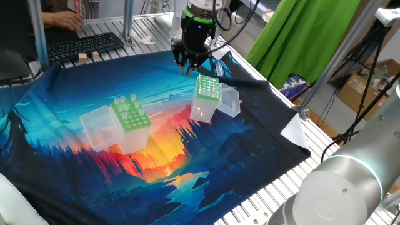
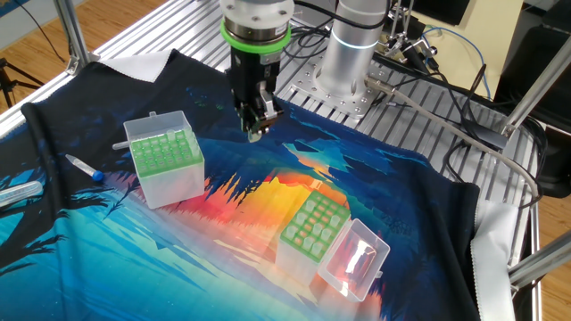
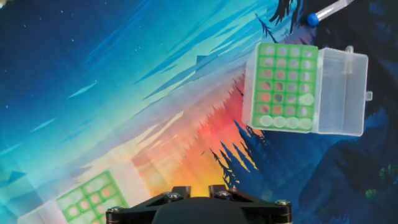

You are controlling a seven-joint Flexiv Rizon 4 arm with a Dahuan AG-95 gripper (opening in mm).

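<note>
My gripper (image 1: 185, 70) hangs above the cloth behind the two boxes in exterior view 1, its fingertips apart. In the wrist view the gripper has a clear gap between its fingers, with nothing visible in it. One clear box with a green rack (image 1: 207, 87) stands at the right, its lid open; the wrist view shows its rack (image 3: 283, 81) with a row of pale tubes along one edge and one more beside it. The other box's green rack (image 1: 131, 115) has several clear tubes standing proud of it. Its corner (image 3: 93, 202) shows at the wrist view's lower left.
A blue-capped pen (image 2: 85, 168) and a white marker (image 2: 20, 193) lie near one box. The open lids (image 1: 101, 128) (image 2: 355, 259) reach out beside the boxes. A printed cloth (image 1: 75, 187) covers the table, with free room in front. A keyboard (image 1: 84, 45) lies at the back.
</note>
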